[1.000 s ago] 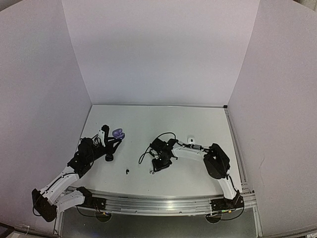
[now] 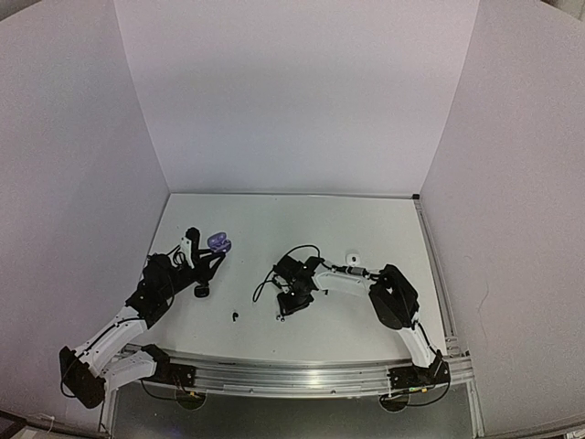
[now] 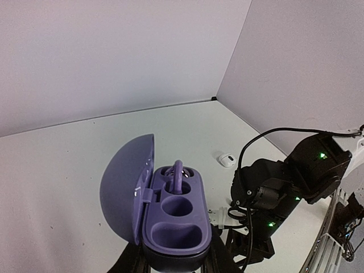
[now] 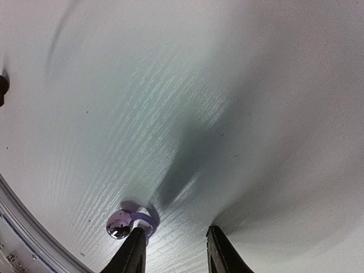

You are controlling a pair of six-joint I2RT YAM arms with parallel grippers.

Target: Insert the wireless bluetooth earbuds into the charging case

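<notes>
A purple charging case (image 3: 177,222) with its lid (image 3: 128,190) raised is held by my left gripper, shut on it at the lower end. A purple loop-shaped earbud (image 3: 178,176) stands in the far slots of the case; the nearer slots are empty. Another purple earbud (image 4: 147,220) with a shiny silver ball lies on the table in the right wrist view. My right gripper is open above the table, its left finger (image 4: 133,253) partly overlapping that earbud's loop. Between the fingers only part of the loop and bare table show.
A white earbud case (image 2: 353,259) lies beyond the right arm. A small black object (image 2: 235,316) lies on the table between the arms. The table's middle back is clear, and a metal rail (image 2: 302,373) runs along its front edge.
The right arm has shifted slightly to the left over the last second. The left arm and the case look nearly still.
</notes>
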